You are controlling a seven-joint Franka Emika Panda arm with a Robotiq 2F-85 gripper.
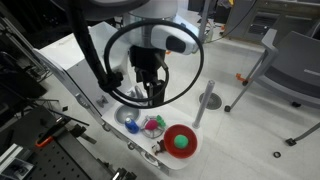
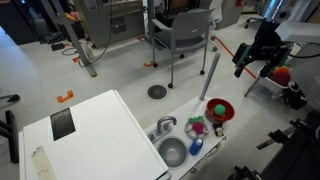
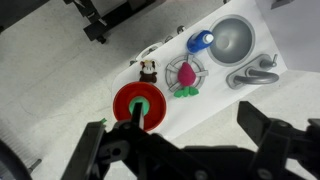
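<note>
My gripper is open, its dark fingers [image 3: 272,142] spread wide with nothing between them. In the wrist view, the toy kitchen top lies below it. A red bowl [image 3: 121,108] holds a green round thing [image 3: 140,104]. A pink toy with green leaves [image 3: 186,76] rests on the round burner grate [image 3: 173,68]. Between bowl and burner sits a small brown-and-white figure [image 3: 148,72]. The blue bottle [image 3: 200,41] stands beside the grey sink basin [image 3: 233,40]. In exterior view 1, the gripper [image 1: 148,98] hangs over the sink side, partly hiding it.
A faucet [image 3: 256,74] rises at the sink's edge. A pale upright post [image 1: 205,103] stands behind the bowl, and a grey chair [image 1: 290,70] is farther off. A white table [image 2: 90,143] adjoins the sink side. Bare floor [image 1: 245,150] lies beyond the bowl.
</note>
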